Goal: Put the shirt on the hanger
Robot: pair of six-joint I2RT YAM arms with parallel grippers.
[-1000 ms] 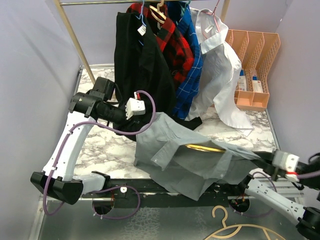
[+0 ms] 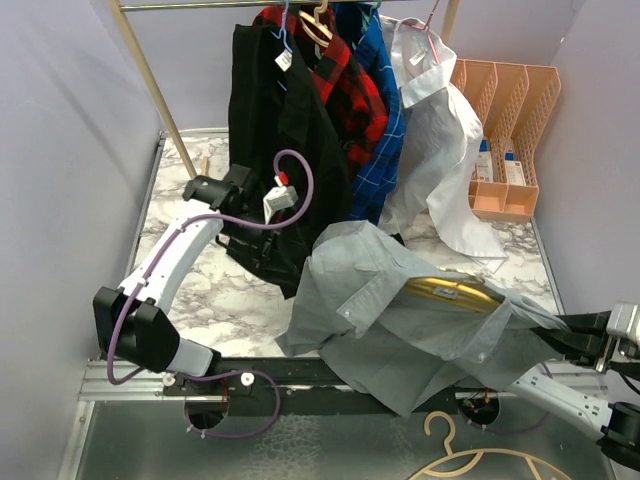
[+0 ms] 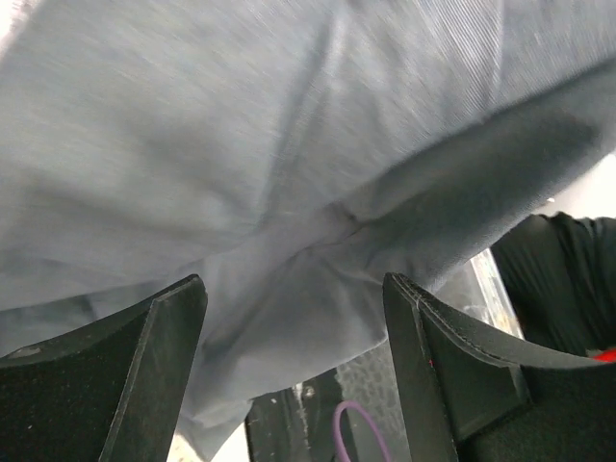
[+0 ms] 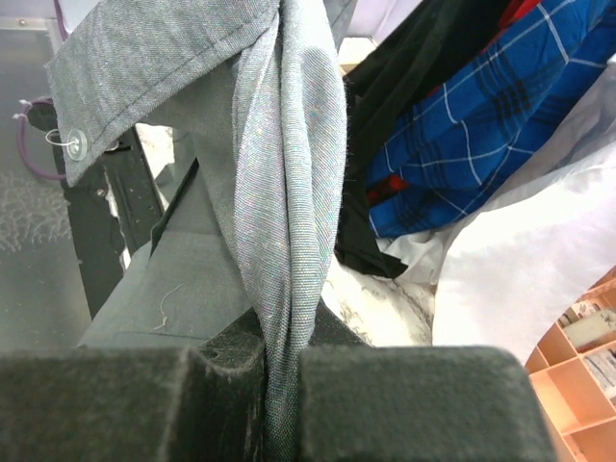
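Note:
The grey shirt (image 2: 390,330) spreads over the front of the table, with a yellow hanger (image 2: 450,292) showing through its opening. My right gripper (image 2: 555,335), at the lower right, is shut on a bunched strip of the shirt, which rises between its fingers in the right wrist view. My left gripper stands open at the shirt's left, near the black garments, with grey cloth (image 3: 241,144) beyond its fingers and nothing clearly held.
Hanging clothes (image 2: 280,150) fill the rack behind, including a white shirt (image 2: 435,170). An orange bin (image 2: 500,205) sits back right. A spare hanger (image 2: 450,455) lies at the front. Bare marble shows at the left.
My right gripper has moved rightward, drawing the shirt right and exposing more of the yellow hanger. My left gripper has moved slightly right and up, apart from the shirt's left edge.

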